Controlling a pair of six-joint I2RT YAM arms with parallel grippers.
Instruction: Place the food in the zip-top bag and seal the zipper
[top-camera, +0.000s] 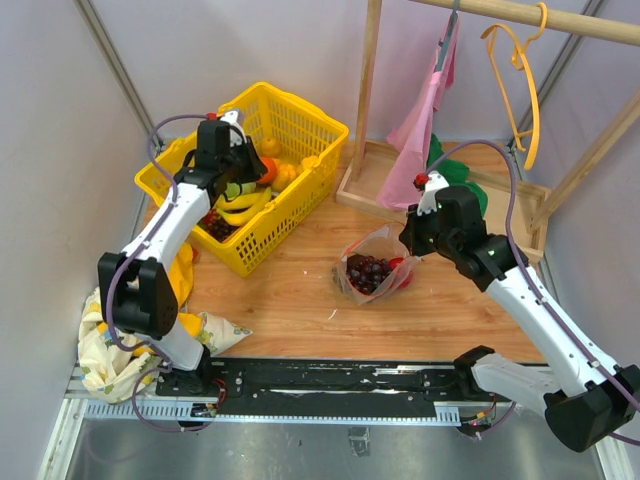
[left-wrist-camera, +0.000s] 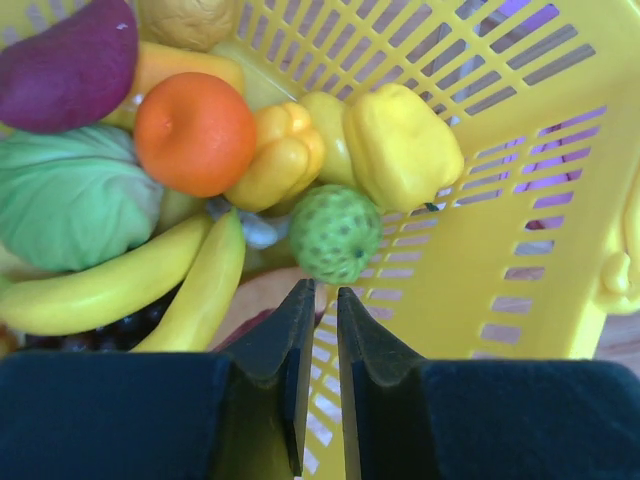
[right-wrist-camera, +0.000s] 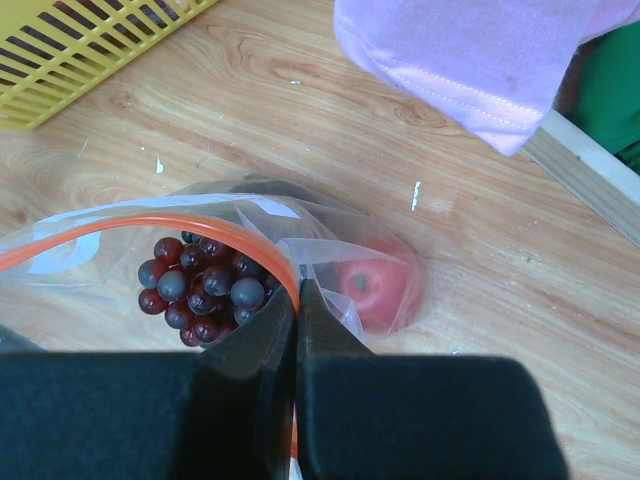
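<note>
The yellow basket (top-camera: 275, 230) holds bananas (left-wrist-camera: 100, 295), an orange fruit (left-wrist-camera: 195, 132), peppers (left-wrist-camera: 400, 150), a green round fruit (left-wrist-camera: 335, 235) and other food. My left gripper is shut above it; I cannot make out anything between the fingertips. The clear zip bag (top-camera: 355, 250) lies open on the table, holding dark grapes (right-wrist-camera: 205, 290) and a red fruit (right-wrist-camera: 375, 285). My right gripper is shut on the bag's orange-edged rim, which runs up between its fingers.
A wooden rack (top-camera: 368, 60) with pink cloth (top-camera: 415, 150) and a yellow hanger (top-camera: 532, 100) stands behind the bag. Patterned cloths (top-camera: 105, 360) lie at front left. Bare table (top-camera: 280, 330) is in front of the basket.
</note>
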